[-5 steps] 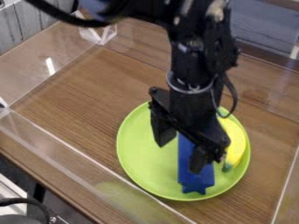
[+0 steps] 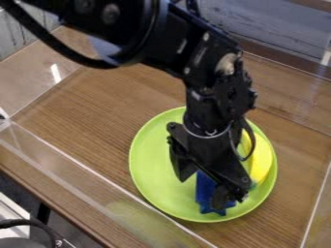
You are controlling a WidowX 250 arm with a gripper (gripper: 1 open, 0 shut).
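My black gripper is low over a green plate, its fingers down on either side of a blue object that is mostly hidden beneath them. A yellow object lies on the plate to the right, partly behind the gripper. Whether the fingers touch or hold the blue object I cannot tell.
The wooden surface is bare to the left of the plate and to its right. A pale wall stands at the back. A black cable lies at the lower left corner.
The gripper has moved down over the blue object, covering more of it, and its fingers have shifted around it.
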